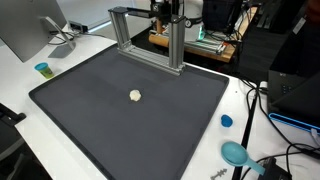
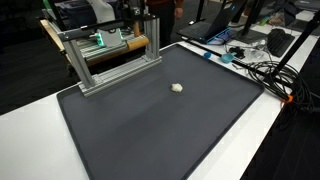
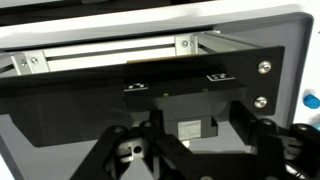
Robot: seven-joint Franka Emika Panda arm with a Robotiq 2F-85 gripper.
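My gripper is over the metal frame in the wrist view, its dark fingers spread to either side of a dark block (image 3: 185,102). Whether they touch the block, or how far they stand apart, is hard to tell. Behind the block runs a black panel (image 3: 70,105) with screws at its right end. A small cream-coloured piece (image 1: 135,95) lies on the grey board (image 1: 110,125), well in front of the frame; exterior view 2 also has the cream piece (image 2: 176,88). In both exterior views the fingertips are too dark and small to make out.
The aluminium frame (image 2: 110,77) stands on the board's edge. A blue-green cup (image 1: 44,70) is at the far left. A turquoise ladle-like item (image 1: 238,155) and a blue piece (image 1: 226,121) lie right of the board. Most of the board is bare.
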